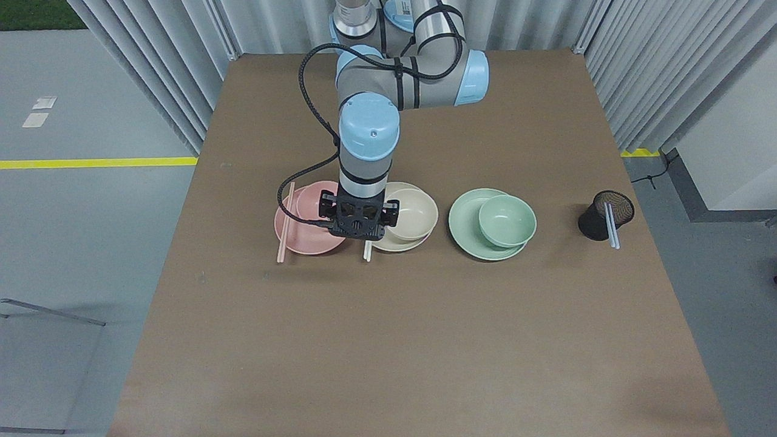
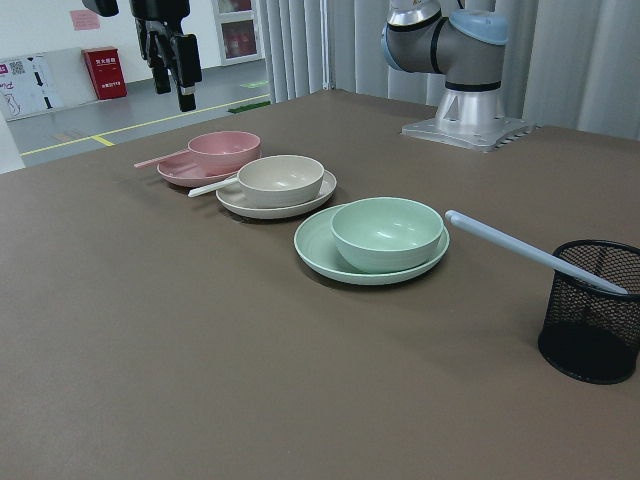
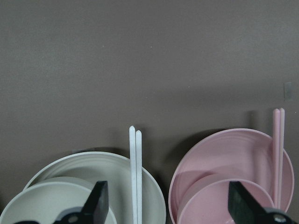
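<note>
My gripper hangs open and empty above the pink and cream sets, its fingers at the bottom of the wrist view. The pink bowl on its pink plate has pink chopsticks at its side. The cream bowl on its plate has white chopsticks across the plate. The green bowl sits on a green plate. Light blue chopsticks lean in a black mesh cup.
The front of the brown table is bare. The mesh cup stands near the right edge; the arm's base is at the back.
</note>
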